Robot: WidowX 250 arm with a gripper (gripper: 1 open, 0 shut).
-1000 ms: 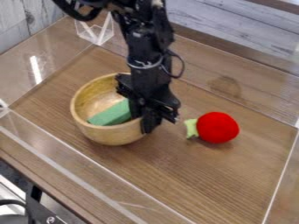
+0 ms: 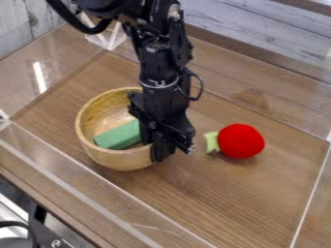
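Note:
My black gripper (image 2: 161, 139) reaches down from the top centre to the right side of a tan bowl (image 2: 97, 145), its fingertips at or just inside the rim; whether they are open or shut is hidden in the dark shapes. A green block (image 2: 115, 137) lies in the bowl, left of the fingers, partly covered by them. To the right, apart from the bowl, sits a red round object (image 2: 242, 141) with a pale green piece at its left end.
The wooden table (image 2: 220, 203) is clear at the front right and at the back right. Dark cables and parts show at the lower left edge.
The arm has shifted a little at the bowl, its wrist now further to the front, and the bowl has moved with it. The red object has stayed in place.

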